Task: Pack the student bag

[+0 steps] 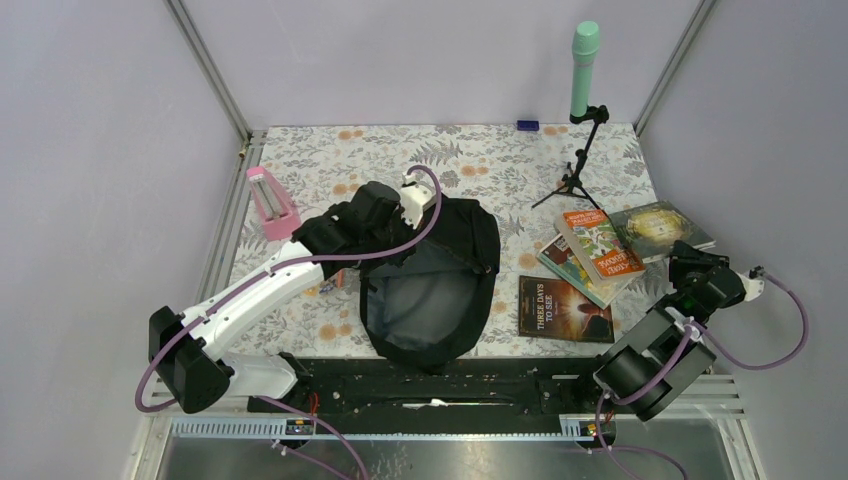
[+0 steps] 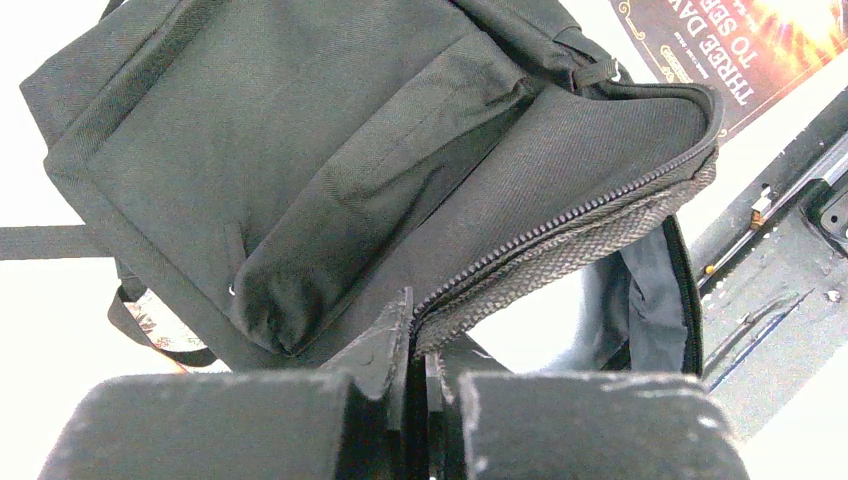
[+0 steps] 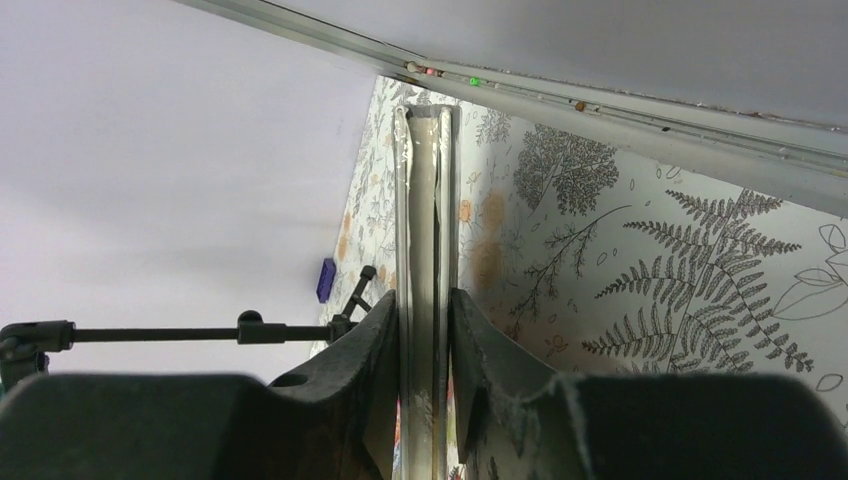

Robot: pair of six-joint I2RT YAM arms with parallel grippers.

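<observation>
A dark green book with a yellow picture [image 1: 655,228] is held at its near right corner by my right gripper. Seen from the right wrist, the book's edge [image 3: 424,190] stands upright between the fingers. The black bag [image 1: 425,300] lies with its mouth towards the front edge. My left gripper is shut on the zippered rim of the bag [image 2: 570,235], lifting it so the grey inside shows. An orange book [image 1: 600,240] overlaps a green book [image 1: 572,268]. The brown "Three Days to See" book [image 1: 565,308] lies in front of them.
A mint microphone [image 1: 584,65] on a black tripod [image 1: 574,180] stands behind the books. A pink case [image 1: 272,203] is at the far left, and a small blue block [image 1: 527,125] at the back. Side walls bound the table. Its back middle is clear.
</observation>
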